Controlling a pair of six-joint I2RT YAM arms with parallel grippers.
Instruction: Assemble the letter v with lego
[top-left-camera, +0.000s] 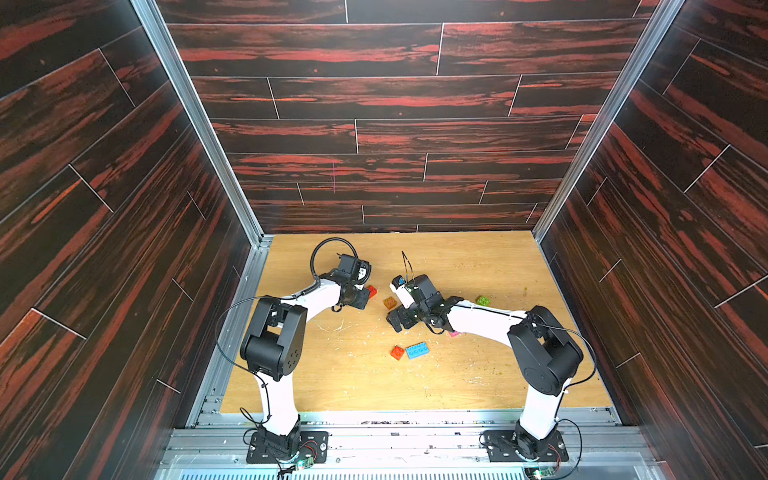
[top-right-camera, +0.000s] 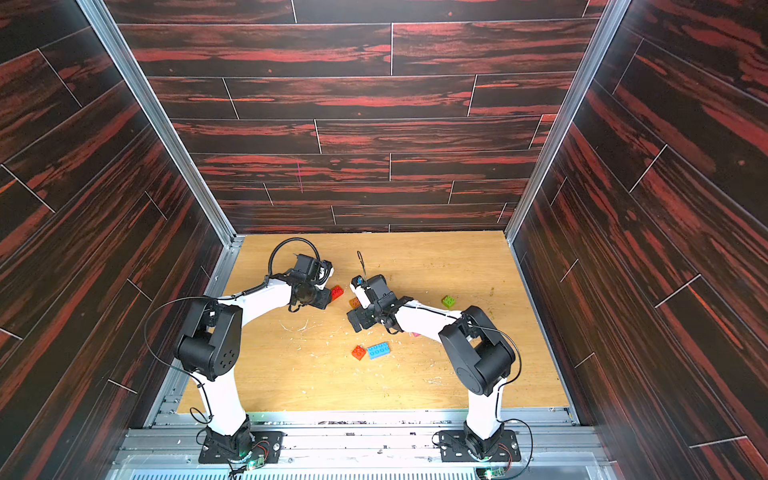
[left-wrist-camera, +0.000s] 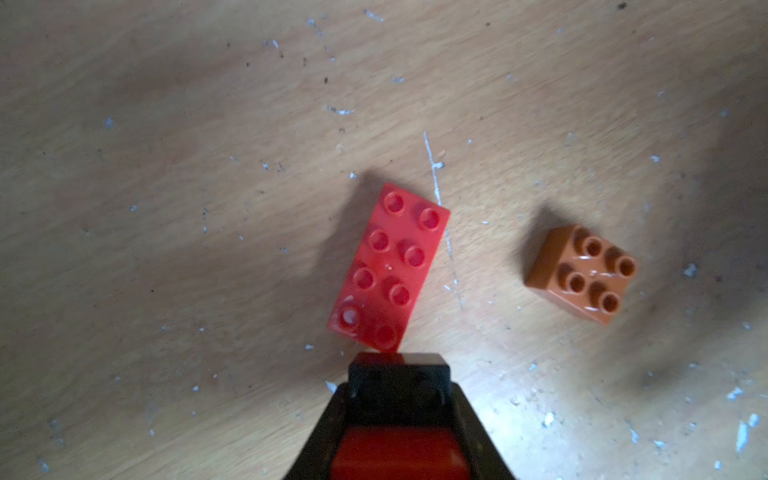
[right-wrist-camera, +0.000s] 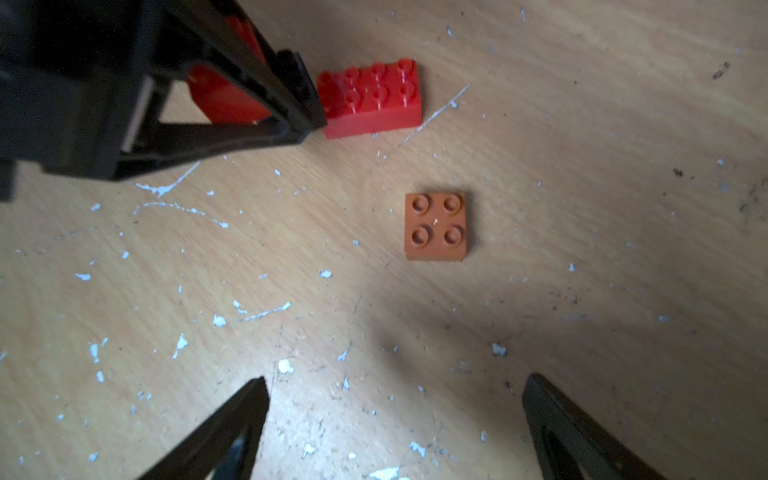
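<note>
A long red brick (left-wrist-camera: 389, 268) lies flat, studs up, just beyond the fingertips of my left gripper; whether they touch it cannot be told. That gripper is shut on another red brick, whose red side also shows through the left fingers in the right wrist view. To the right of the long red brick sits a small brown brick (right-wrist-camera: 435, 224) with studs up. My right gripper is open around bare table, the brown brick standing clear beyond its fingers.
Toward the front lie a small orange-red brick (top-left-camera: 397, 352) and a blue brick (top-left-camera: 417, 350), close together. A green brick (top-left-camera: 482, 301) is at the right. A pink piece (top-left-camera: 454, 333) is partly hidden under the right arm. The back of the table is clear.
</note>
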